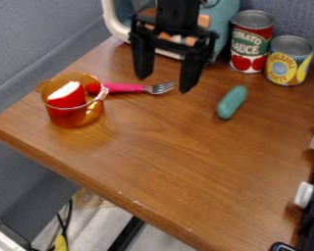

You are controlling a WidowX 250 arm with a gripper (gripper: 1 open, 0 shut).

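Observation:
My black gripper (165, 71) hangs over the back of the wooden table (160, 167), fingers pointing down and wide open with nothing between them. Below and left of it a pink-handled fork (141, 88) lies on the table. An amber cup (74, 115) at the left holds a red and white object (67, 94). A teal oblong object (232, 102) lies right of the gripper.
A tomato sauce can (250, 44) and a yellow-labelled can (289, 63) stand at the back right. An open teal container (218, 15) is behind the gripper. A dark device (312, 206) lines the right edge. The table's front middle is clear.

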